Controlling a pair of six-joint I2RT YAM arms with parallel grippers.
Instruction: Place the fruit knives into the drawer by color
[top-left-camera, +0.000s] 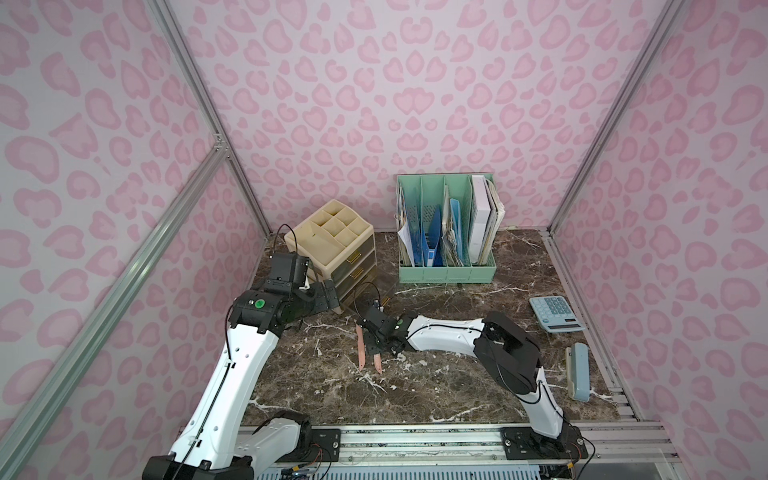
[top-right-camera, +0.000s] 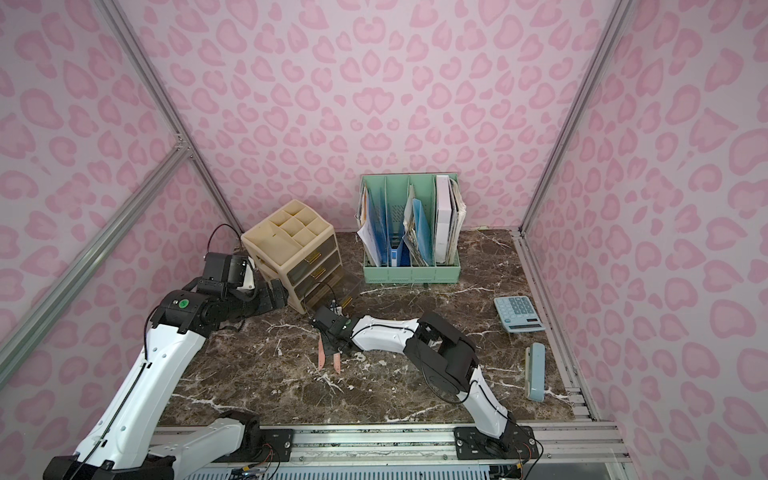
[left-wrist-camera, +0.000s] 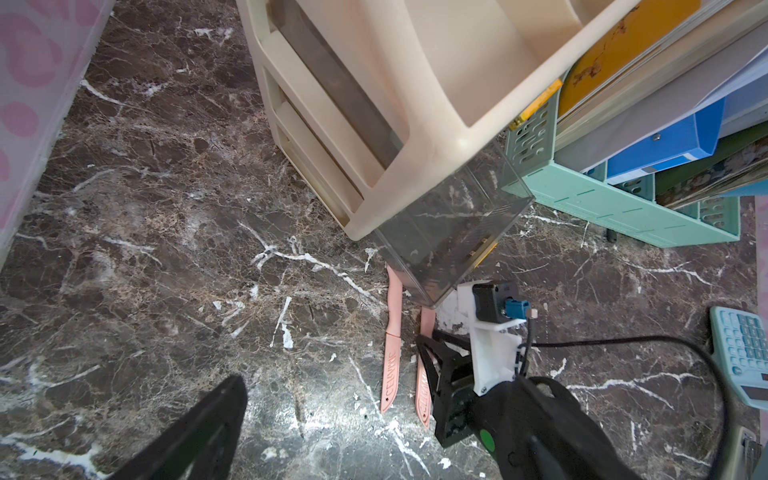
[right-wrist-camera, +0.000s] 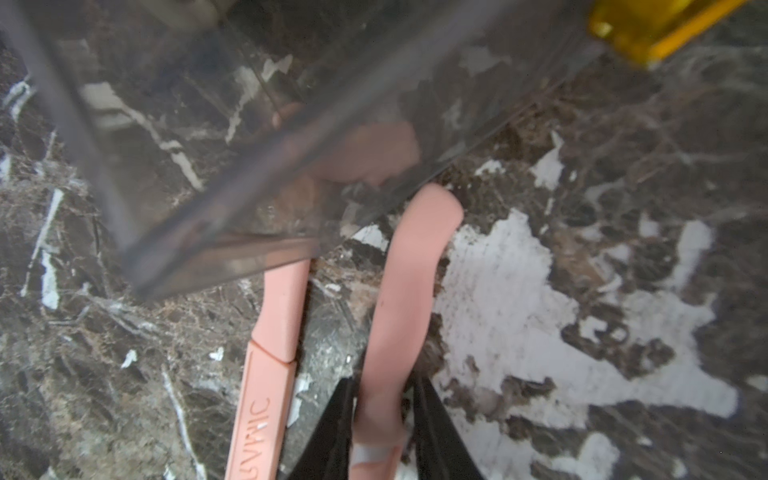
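Note:
Two pink knives lie on the marble below the pulled-out clear lowest drawer (left-wrist-camera: 448, 232) of the cream drawer unit (top-left-camera: 328, 240). The left knife (right-wrist-camera: 260, 408) is partly under the drawer in the right wrist view; the right knife (right-wrist-camera: 408, 272) sits between the fingers of my right gripper, which are part apart around it; contact I cannot tell. My left gripper (top-left-camera: 324, 296) is raised beside the unit, its blurred fingers wide open in the left wrist view, nothing between them.
A mint file organizer (top-left-camera: 445, 272) stands at the back. A calculator (top-left-camera: 556, 314) and a blue-grey stapler (top-left-camera: 580, 372) lie at the right. The left front table is clear.

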